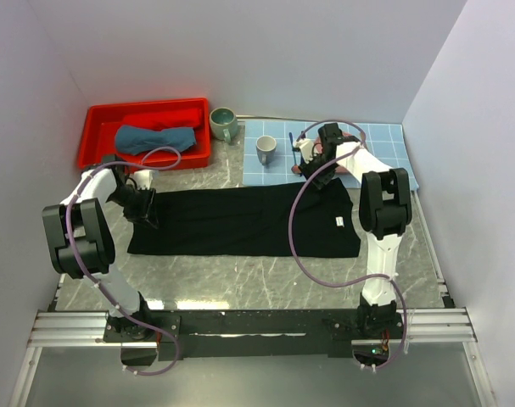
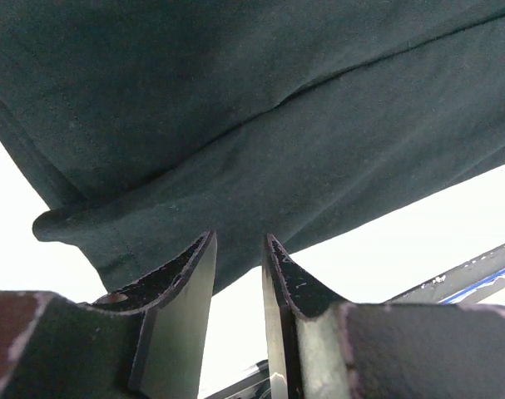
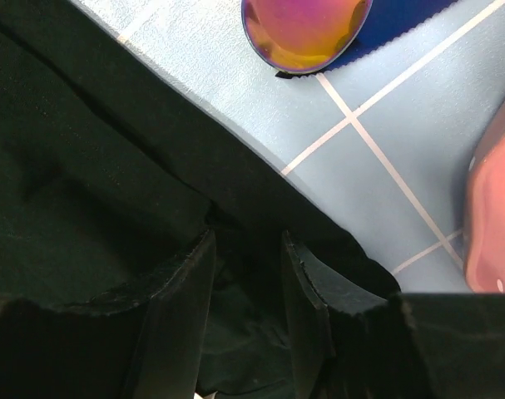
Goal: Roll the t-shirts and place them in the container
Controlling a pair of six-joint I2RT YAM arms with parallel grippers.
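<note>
A black t-shirt (image 1: 232, 222) lies flat as a long folded strip across the table, with a small white label (image 1: 339, 221) near its right end. At its left end, my left gripper (image 1: 152, 220) is over the cloth; in the left wrist view its fingers (image 2: 190, 278) stand apart, with the dark cloth (image 2: 260, 166) beyond them. My right gripper (image 1: 319, 180) is low at the upper right edge of the shirt. The right wrist view shows its fingers (image 3: 181, 291) open over the black fabric (image 3: 152, 191); whether they touch it, I cannot tell.
A red tray (image 1: 94, 136) at back left holds a blue-grey rolled cloth (image 1: 155, 139) and a red cloth (image 1: 168, 119). A green mug (image 1: 223, 125) stands beside it. On a blue tiled mat (image 1: 380, 140) are a white mug (image 1: 265, 148) and a pink item (image 3: 497, 216). The front table is clear.
</note>
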